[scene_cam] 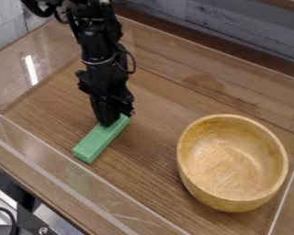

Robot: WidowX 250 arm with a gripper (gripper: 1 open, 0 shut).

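Observation:
A green rectangular block point(98, 142) lies diagonally on the wooden table, left of centre. My black gripper point(110, 117) is lowered onto the upper end of the block, covering part of it. Its fingers are dark and hard to separate; it looks shut, and I cannot see whether anything sits between them.
A large tan bowl point(231, 162) stands at the right front. The table point(186, 83) is clear at the back and middle. A cable runs at the lower left edge, and raised borders edge the table.

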